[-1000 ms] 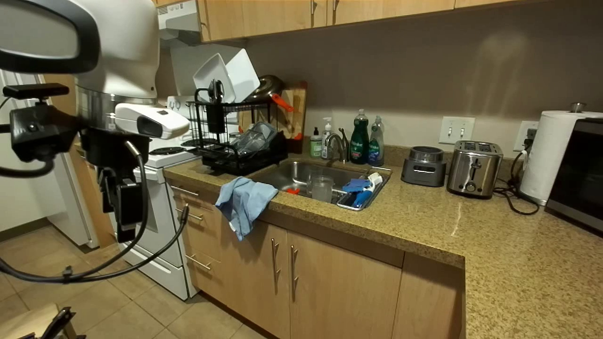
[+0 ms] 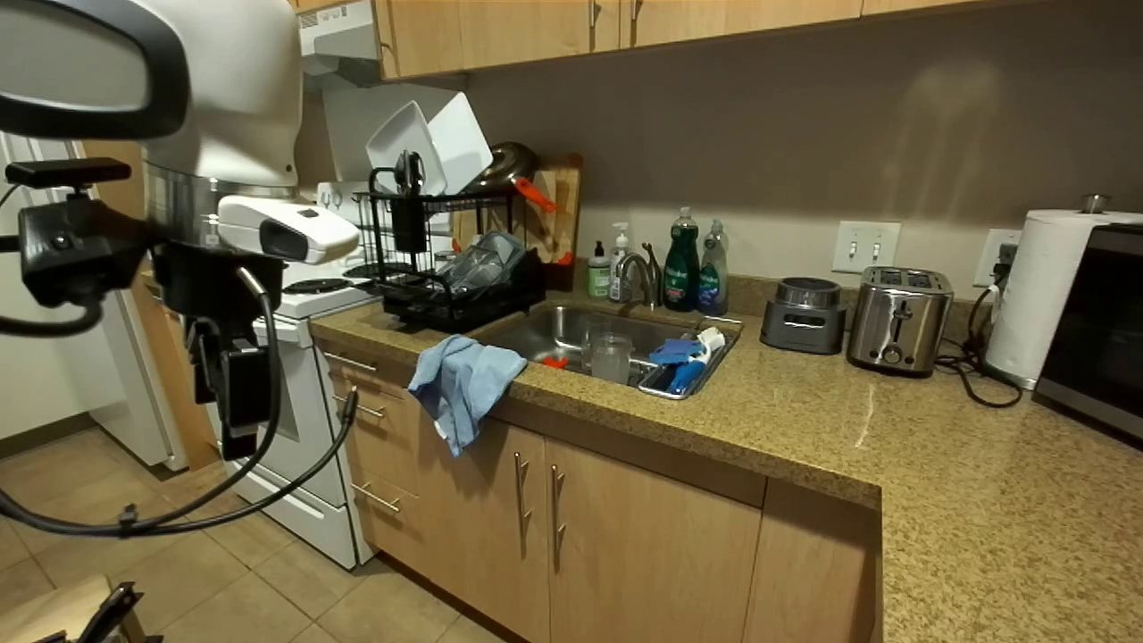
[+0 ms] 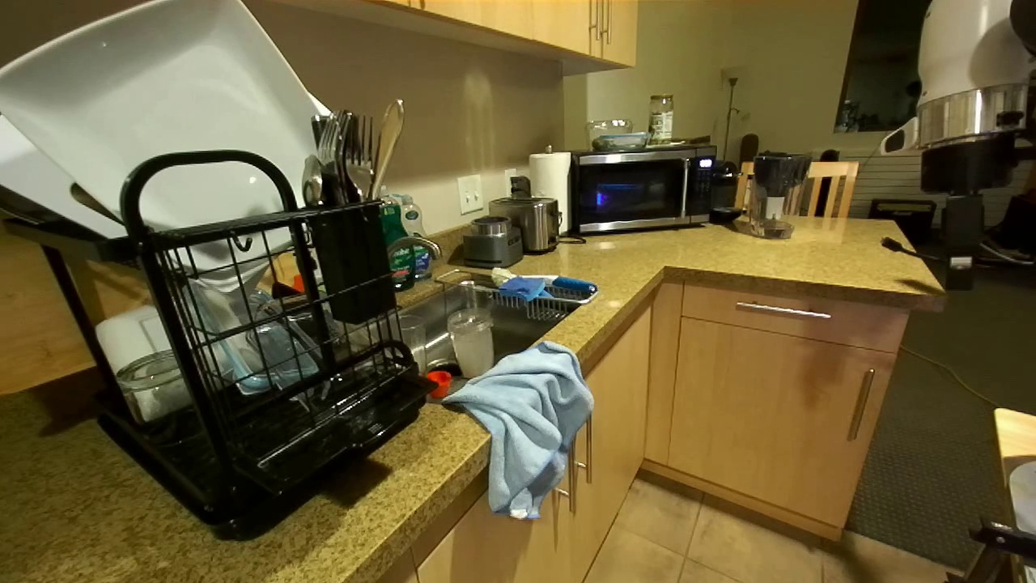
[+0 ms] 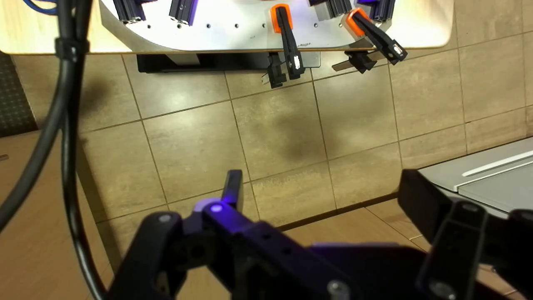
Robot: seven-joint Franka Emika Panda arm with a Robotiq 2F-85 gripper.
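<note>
In the wrist view my gripper is open, its two black fingers wide apart with only floor and cabinet behind the gap. From exterior view 1, the gripper (image 2: 240,402) points down at the left, in front of the stove and away from the counter. A light blue cloth (image 2: 465,388) drapes over the counter's front edge by the sink (image 2: 557,325). Inside the sink are clear cups (image 2: 611,358) and a small red item (image 3: 439,384). A blue brush (image 2: 688,371) and a blue cloth lie in a wire rack at its right end.
A black dish rack (image 3: 218,466) holds white dishes and cutlery left of the sink. Soap bottles (image 2: 681,263), a toaster (image 2: 900,320), a paper towel roll (image 2: 1050,289) and a microwave (image 3: 641,189) line the back. The right-hand counter (image 2: 996,514) is clear in front. Cables hang beside my arm.
</note>
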